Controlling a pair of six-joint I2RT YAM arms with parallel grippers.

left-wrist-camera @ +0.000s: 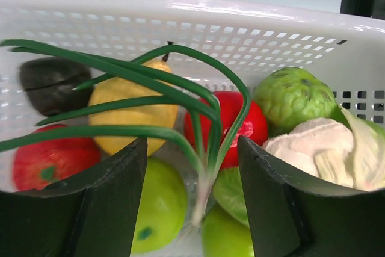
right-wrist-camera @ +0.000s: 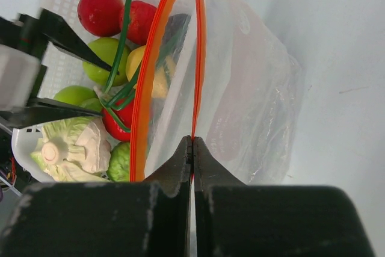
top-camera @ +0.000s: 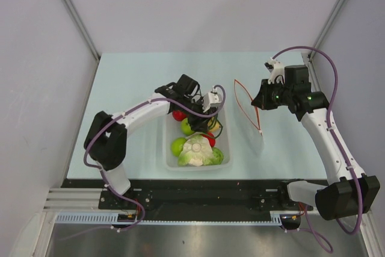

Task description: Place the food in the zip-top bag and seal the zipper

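A white crate (top-camera: 168, 154) holds tomatoes, green apples, a yellow fruit, cauliflower (right-wrist-camera: 67, 148), lettuce (left-wrist-camera: 292, 97) and green onions (left-wrist-camera: 213, 142). My left gripper is open low over the crate, its fingers either side of the green onion stalks, near a red tomato (left-wrist-camera: 252, 121) and a green apple (left-wrist-camera: 156, 209). My right gripper is shut on the orange zipper edge of the clear zip top bag (right-wrist-camera: 252, 106), which stands open to the right of the crate.
The pale table (top-camera: 126, 154) is clear left of the crate and at the back. The bag stands close beside the crate's right wall.
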